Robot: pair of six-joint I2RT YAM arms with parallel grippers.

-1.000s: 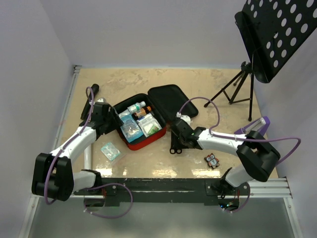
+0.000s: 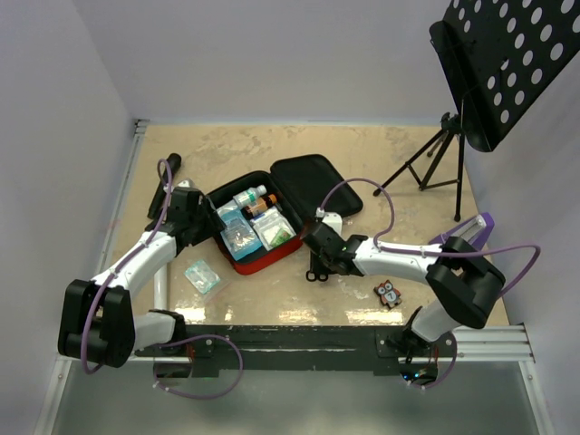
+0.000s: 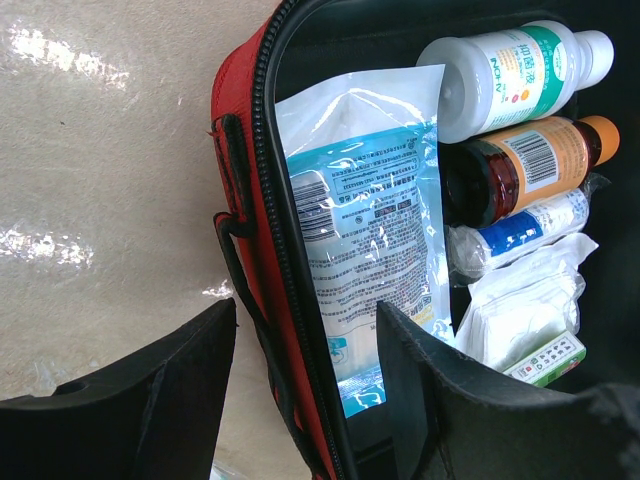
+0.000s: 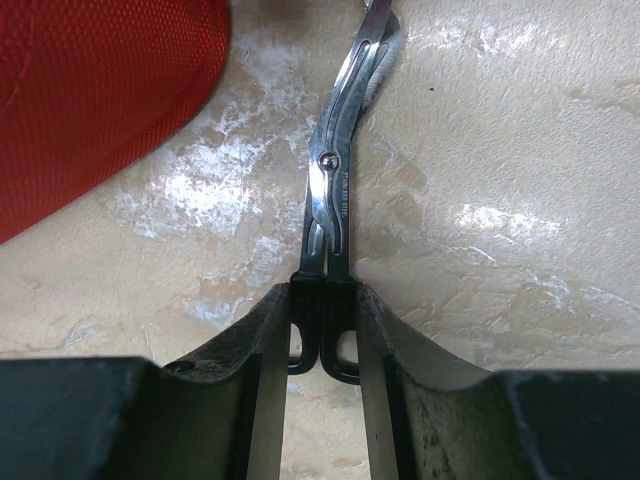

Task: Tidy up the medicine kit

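A red and black medicine case lies open on the table with supplies inside. My left gripper is open over its near wall, one finger outside and the other above a blue-white packet. Nothing is clamped there. Scissors with metal blades and black handles lie on the table beside the case. My right gripper has one finger at each side of those handles, with hardly any gap showing; whether it grips them cannot be told. In the top view the right gripper hides the blades.
In the case are a white bottle, a brown bottle and a white pouch. The case lid lies folded back. A clear packet and a small dark item lie on the table. A tripod stands behind.
From one second ago my right arm shifted slightly left, and the scissors' handles moved a little left with it. The left arm and case stayed still.
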